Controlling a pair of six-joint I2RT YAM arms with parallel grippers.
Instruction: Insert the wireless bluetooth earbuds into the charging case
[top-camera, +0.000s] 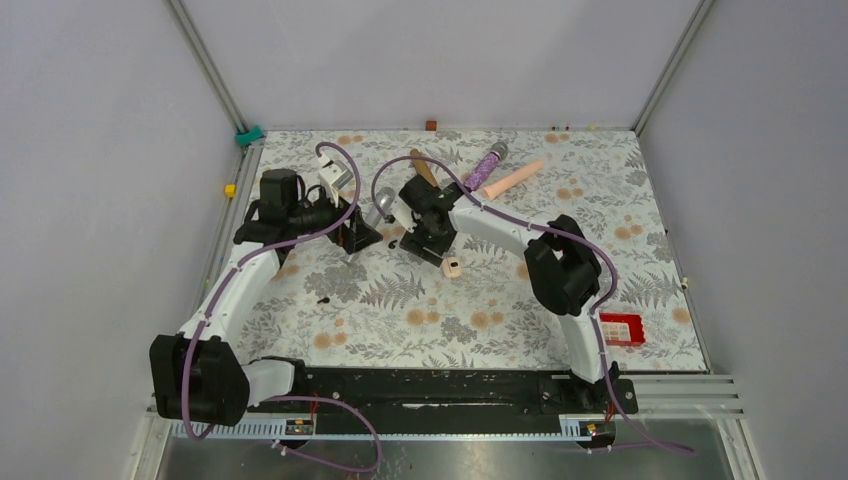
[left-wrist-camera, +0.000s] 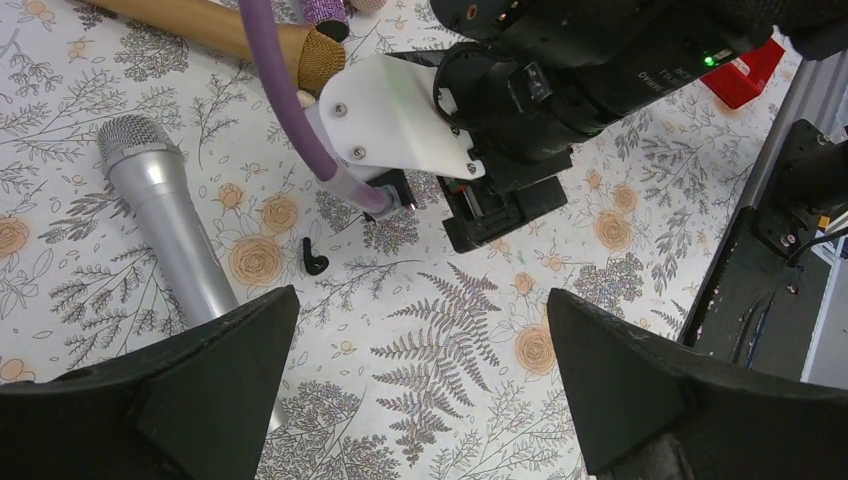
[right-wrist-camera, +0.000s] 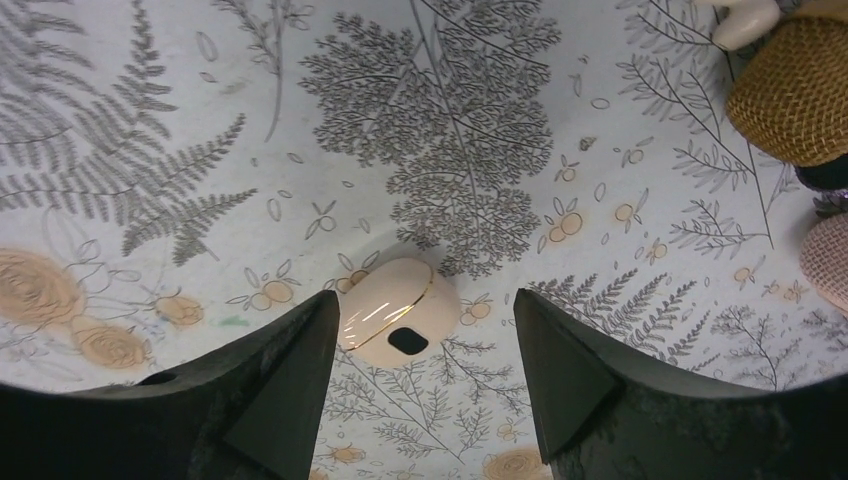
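The small beige charging case (top-camera: 452, 267) (right-wrist-camera: 398, 310) rests on the floral mat; in the right wrist view it sits low, just beyond my right gripper (top-camera: 424, 252), which is part open with nothing seen held. A black earbud (left-wrist-camera: 314, 258) (top-camera: 393, 244) lies on the mat between the grippers, and a second small black earbud (top-camera: 323, 300) lies farther left toward the front. My left gripper (top-camera: 358, 236) stands open and empty over the mat beside a silver microphone (left-wrist-camera: 180, 230).
At the back lie a brown stick (top-camera: 419, 165), a purple microphone (top-camera: 487, 164) and a peach rod (top-camera: 514, 177). A red tray (top-camera: 623, 330) is at the front right. The front middle of the mat is clear.
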